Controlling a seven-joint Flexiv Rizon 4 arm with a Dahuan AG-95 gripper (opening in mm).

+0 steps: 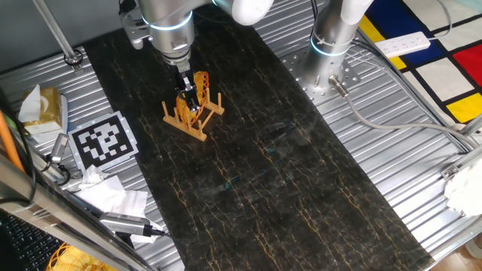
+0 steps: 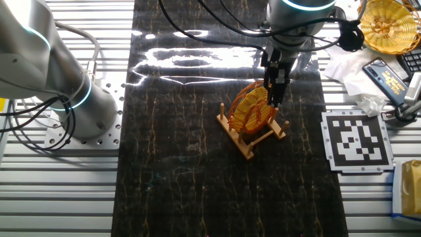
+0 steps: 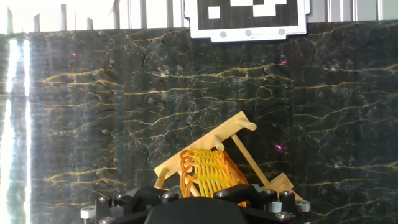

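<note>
A round woven basket (image 2: 251, 113), yellow with an orange lacy rim, stands on edge in a small wooden rack (image 2: 236, 139) with upright pegs. In exterior view 1, the basket (image 1: 202, 80) is partly covered by my gripper (image 1: 193, 104), which points down at its upper side. Exterior view 2 has the black fingers (image 2: 270, 78) reaching down to the basket's rim. At the bottom of the wrist view the basket (image 3: 211, 169) leans up between the rack's bars (image 3: 202, 144); the gripper's body hides its lower part. Whether the fingers are closed on the rim cannot be made out.
A black-and-white marker board (image 1: 104, 141) lies beside the dark mat, near a tissue box (image 1: 43, 114) and crumpled paper (image 1: 113, 194). Another woven basket (image 2: 391, 25) sits off the mat. My own arm's base (image 1: 322, 71) stands opposite. Much of the mat (image 1: 301, 203) is clear.
</note>
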